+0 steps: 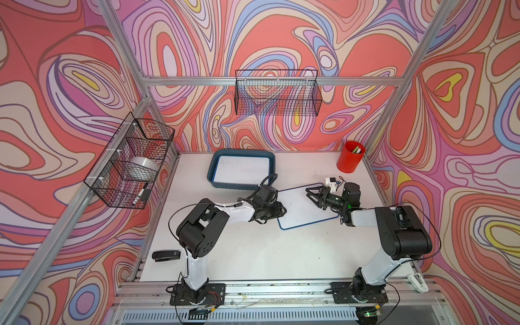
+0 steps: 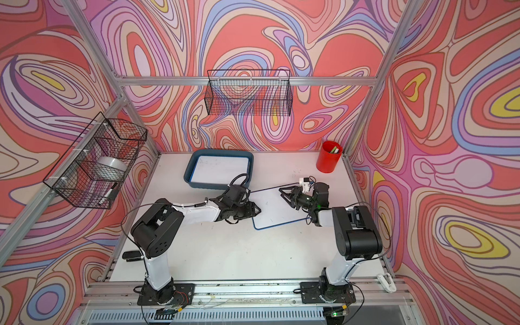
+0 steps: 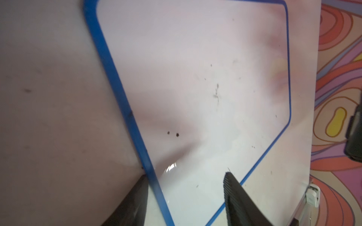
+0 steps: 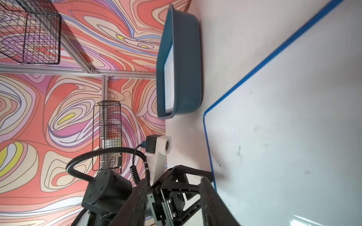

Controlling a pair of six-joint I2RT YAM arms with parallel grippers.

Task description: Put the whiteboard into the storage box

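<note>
A blue-edged whiteboard [image 1: 300, 214] lies flat on the table, right of centre, slightly turned. The storage box [image 1: 241, 184], a dark teal tray at the back left, holds another white board [image 1: 241, 170]. My left gripper is low at the whiteboard's left end, its parted fingers at the near edge, with no clear hold on it. My right gripper stands open over the board's right part, with nothing seen between its fingers.
A red bucket [image 1: 348, 161] stands at the back right. Wire baskets [image 1: 130, 162] hang on the left and back frames. A black object [image 1: 165, 255] lies at the front left. The front middle of the table [image 1: 281, 254] is clear.
</note>
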